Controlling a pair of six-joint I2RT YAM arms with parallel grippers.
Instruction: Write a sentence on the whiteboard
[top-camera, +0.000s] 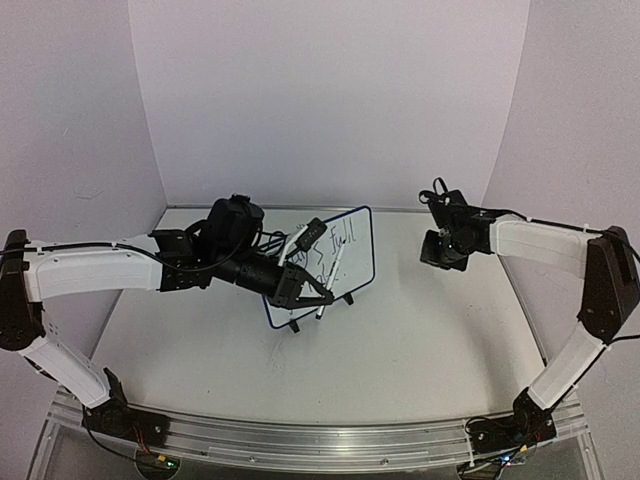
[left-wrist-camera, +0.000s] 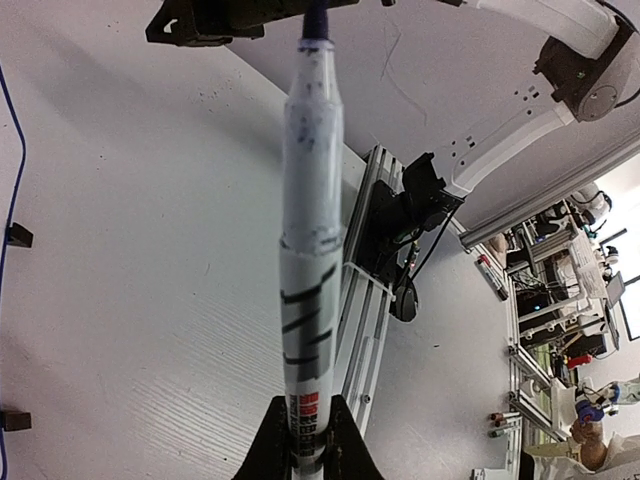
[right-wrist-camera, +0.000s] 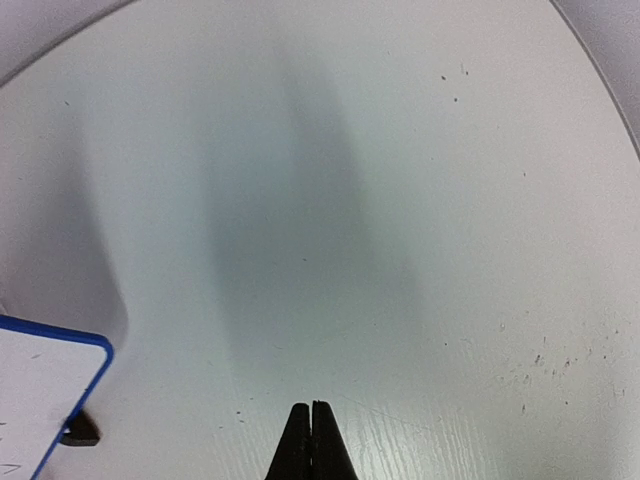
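The whiteboard (top-camera: 362, 258), blue-rimmed and carrying black handwriting, leans at a slant on small black feet in the top view. A white marker (left-wrist-camera: 312, 190) with a dark tip stands up from my left gripper, which is shut on its lower end. In the top view, the left gripper (top-camera: 322, 298) and marker are in front of the board, hiding part of the writing. My right gripper is shut, nothing showing between its fingers, and it hangs over bare table to the board's right. Only a corner of the whiteboard (right-wrist-camera: 45, 385) enters the right wrist view.
Bare white table (top-camera: 410, 350) stretches in front of the board and to its right. A metal rail (top-camera: 330, 450) runs along the front edge. Pale walls close in the sides and back.
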